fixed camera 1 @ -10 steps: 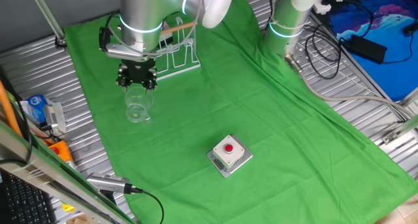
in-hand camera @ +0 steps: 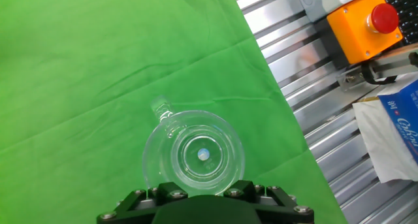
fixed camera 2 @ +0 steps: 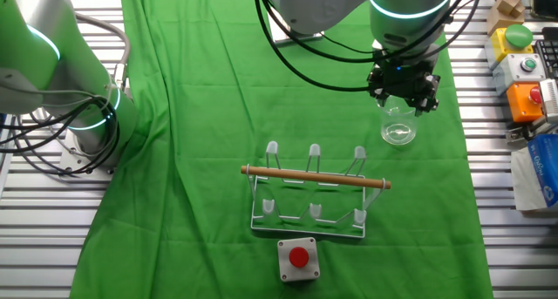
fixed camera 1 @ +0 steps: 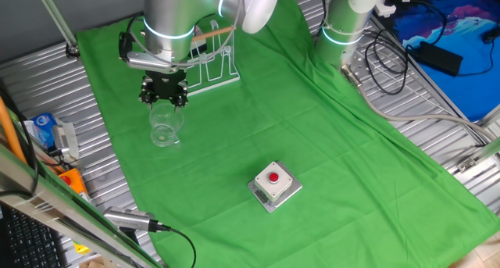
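A clear glass cup with a side handle [fixed camera 1: 165, 134] stands upright on the green cloth. My gripper [fixed camera 1: 166, 105] hangs right over its rim, fingers spread apart. Seen in the wrist view, the cup [in-hand camera: 194, 152] lies just beyond the fingertips, its handle [in-hand camera: 161, 109] pointing to the upper left and a small pale spot at its centre. The gripper is open there, and I see no grip on the glass. From the second exterior view the cup [fixed camera 2: 398, 132] rests below the gripper [fixed camera 2: 402, 105]; whether the fingertips touch its rim cannot be made out.
A white wire rack [fixed camera 2: 309, 229] with a wooden bar [fixed camera 2: 316, 176] stands near the cup. A red push button on a white box [fixed camera 1: 273, 182] sits mid-cloth. Orange button box [in-hand camera: 364, 28] and tissue pack [in-hand camera: 400, 119] lie off the cloth's edge. Much of the cloth is clear.
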